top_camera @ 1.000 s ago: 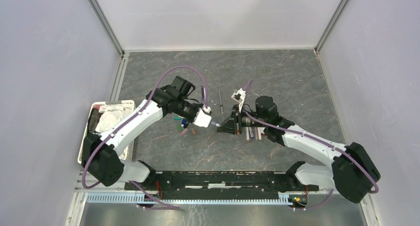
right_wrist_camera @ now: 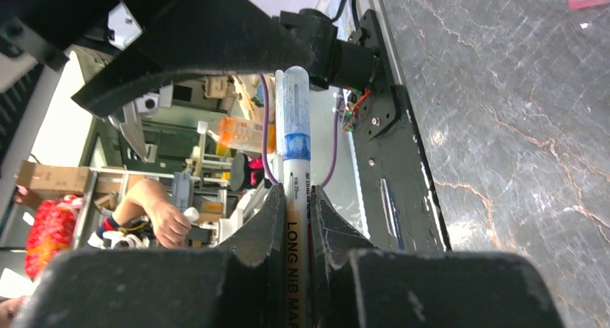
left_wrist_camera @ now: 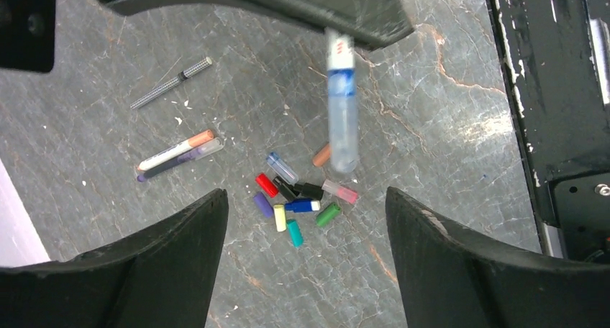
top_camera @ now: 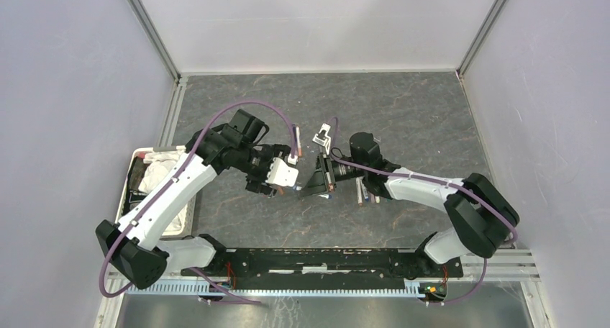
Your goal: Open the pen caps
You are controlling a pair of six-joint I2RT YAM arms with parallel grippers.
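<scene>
A white marker [right_wrist_camera: 295, 170] with a clear blue-banded cap [left_wrist_camera: 342, 119] stands in my right gripper, which is closed on its barrel. My left gripper is open, its fingers facing the cap's end from a short distance, with nothing seen held. In the top view both grippers meet near the middle of the mat. Loose caps in several colours [left_wrist_camera: 302, 206] lie below the left wrist camera. An orange-and-white pen [left_wrist_camera: 176, 149], a purple pen [left_wrist_camera: 180, 162] and a thin silver pen [left_wrist_camera: 170, 83] lie on the mat.
A bin with white cloth [top_camera: 158, 171] stands at the left. More markers [top_camera: 363, 191] lie under the right arm. The grey mat [top_camera: 244, 90] is clear toward the back, and a black rail runs along the front edge.
Since about a second ago, my right gripper has moved leftward with the marker, toward my left gripper. My left arm has shifted slightly left and toward the front.
</scene>
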